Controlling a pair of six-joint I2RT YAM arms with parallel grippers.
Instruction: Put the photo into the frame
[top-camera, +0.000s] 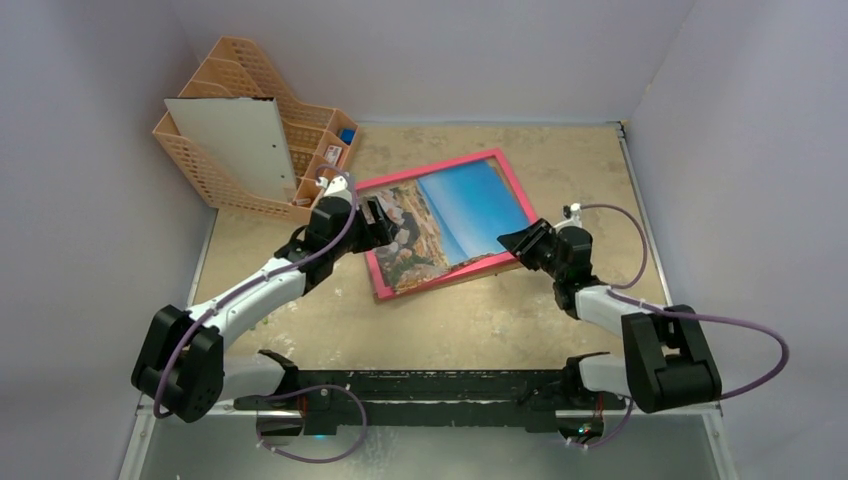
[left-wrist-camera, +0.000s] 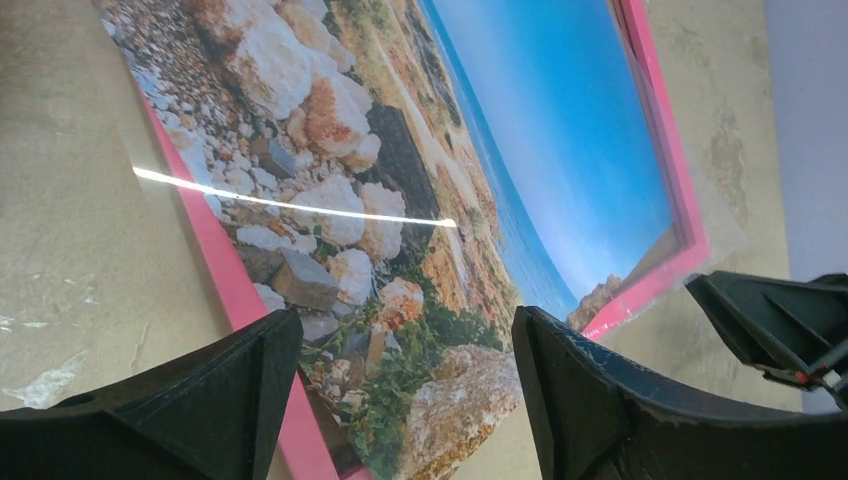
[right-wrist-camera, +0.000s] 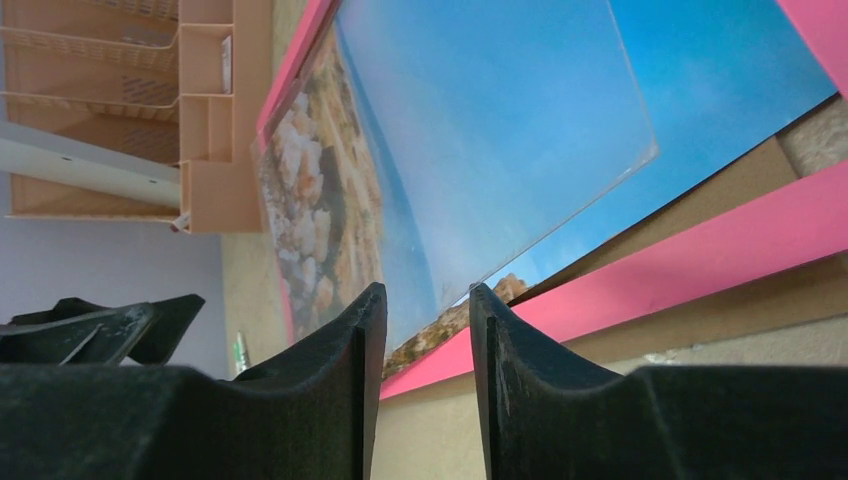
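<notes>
The pink frame (top-camera: 500, 169) lies tilted on the table, with the photo (top-camera: 405, 230), rocks and blue water, inside it under a loose clear sheet (right-wrist-camera: 520, 120) that reaches past the border in places. My left gripper (top-camera: 380, 220) is open above the photo's left part, nothing between its fingers. My right gripper (top-camera: 512, 243) is at the frame's right front edge, its fingertips close together at the edge of the clear sheet (right-wrist-camera: 428, 295); whether they grip it is hard to tell.
An orange organizer (top-camera: 230, 70) holding a white board (top-camera: 225, 140) stands back left. Bare table (top-camera: 460, 330) lies in front and to the right of the frame. Walls bound the sides and back.
</notes>
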